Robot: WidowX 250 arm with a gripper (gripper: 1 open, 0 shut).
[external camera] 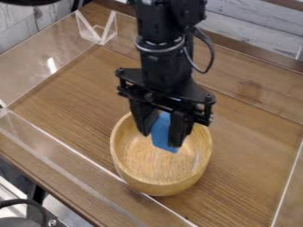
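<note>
A black robot gripper [166, 113] hangs from the top centre over a round tan bowl [161, 173]. Its fingers are shut on a blue object [165, 139], which sits just inside or over the bowl. Whether the blue object touches the bowl's bottom cannot be told.
A wooden table [246, 168] surrounds the bowl, with free room to the right and upper left. A white object [92, 27] stands at the back left. Clear edging runs along the left side, and a black cable lies at the lower left.
</note>
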